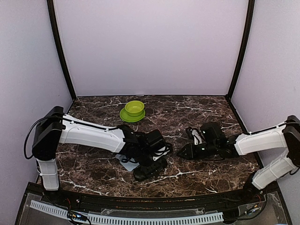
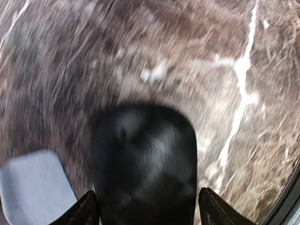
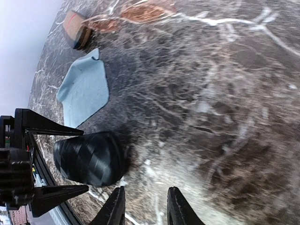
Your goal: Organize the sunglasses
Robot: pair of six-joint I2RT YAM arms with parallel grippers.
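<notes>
A black, rounded glasses case (image 1: 150, 171) (image 2: 143, 164) (image 3: 89, 159) lies on the dark marble table near the front centre. My left gripper is over it with fingers parted, one on each side of the case in its wrist view; whether they touch it is unclear. A pale blue cloth (image 2: 35, 187) (image 3: 84, 89) lies beside the case. My right gripper is open, to the right of the case over bare table, nothing between its fingers. What may be a pair of sunglasses lies beyond the cloth in the right wrist view.
A green bowl (image 1: 134, 107) on a green plate (image 1: 126, 117) stands at the back centre. A brown-and-black object (image 3: 75, 30) lies farther off in the right wrist view. The right of the table is clear.
</notes>
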